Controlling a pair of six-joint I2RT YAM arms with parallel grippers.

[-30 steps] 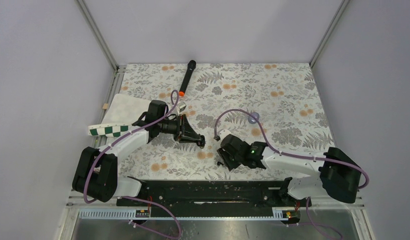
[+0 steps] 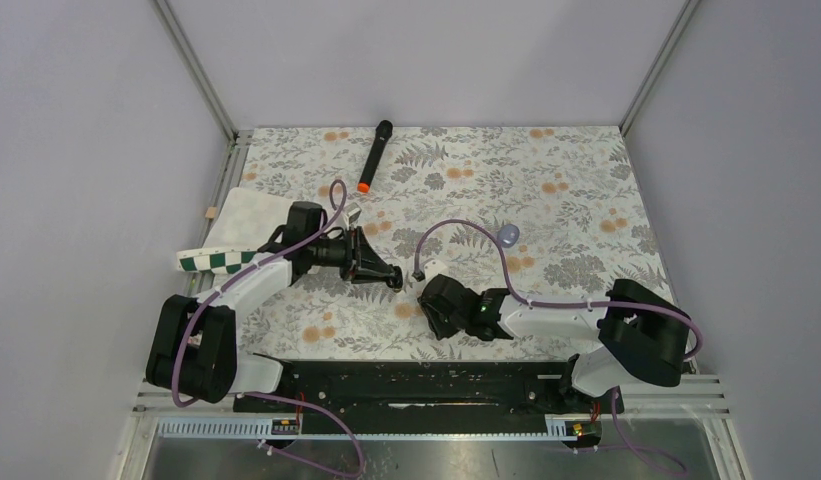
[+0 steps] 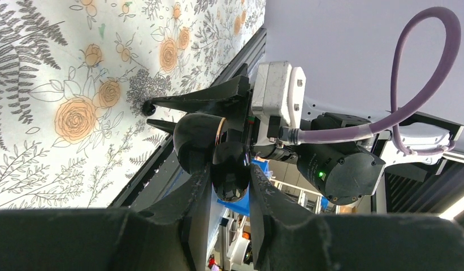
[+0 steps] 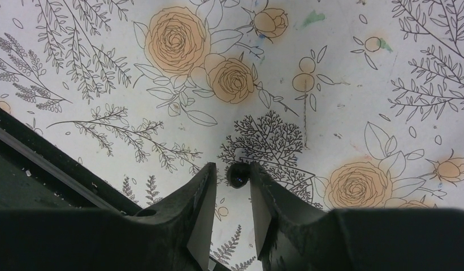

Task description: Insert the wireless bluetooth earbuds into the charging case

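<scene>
My left gripper (image 2: 394, 279) is shut on the black charging case (image 3: 229, 169), whose rounded glossy body and raised lid show in the left wrist view. A small black earbud (image 4: 238, 175) lies on the floral mat (image 4: 354, 90), between the tips of my right gripper, which stands part open low over it. In the left wrist view the earbud (image 3: 147, 108) also shows by the right gripper's fingertips. Whether the right fingers touch it I cannot tell.
A microphone (image 2: 376, 155) lies at the back, a lilac round object (image 2: 508, 234) right of centre, a white pad (image 2: 246, 215) at the left. The mat's front edge (image 2: 416, 362) is close to both grippers. The back right is clear.
My right arm has moved left, bringing its gripper over the earbud that showed beside it a second ago. The left gripper with the case has shifted slightly left.
</scene>
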